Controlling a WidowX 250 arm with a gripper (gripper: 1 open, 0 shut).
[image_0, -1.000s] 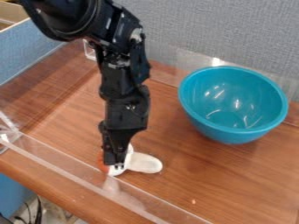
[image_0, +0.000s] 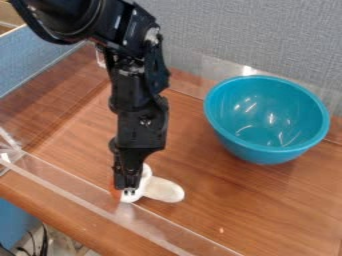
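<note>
My black gripper (image_0: 130, 188) reaches down to the wooden table, its fingertips at a white object (image_0: 164, 190) with a rounded end pointing right and a bit of orange at its left. The fingers look closed, but I cannot tell whether any part of the white object is between them; the arm hides part of it.
A large turquoise bowl (image_0: 267, 120) stands at the right rear, in front of a grey wall (image_0: 254, 40). A clear strip runs along the table's (image_0: 254, 205) front edge, with cables below at the lower left. The right foreground is free.
</note>
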